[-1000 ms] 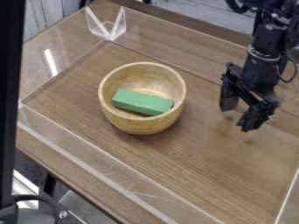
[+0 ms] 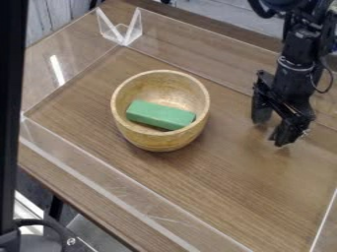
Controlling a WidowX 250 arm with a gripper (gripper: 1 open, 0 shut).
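Note:
My black gripper (image 2: 282, 118) is low over the right part of the wooden table, its fingers spread open and pointing down and toward the front; whether they touch the surface I cannot tell. To its left stands a tan bowl (image 2: 145, 87) with a green block (image 2: 161, 115) lying inside it. The gripper is apart from the bowl, with bare wood between them, and I see nothing held in its fingers.
A small clear plastic V-shaped piece (image 2: 120, 28) sits at the back left. The front of the table (image 2: 198, 197) is clear. Dark equipment lines the left edge.
My gripper has shifted slightly compared with a second ago. The bowl and green block have not moved.

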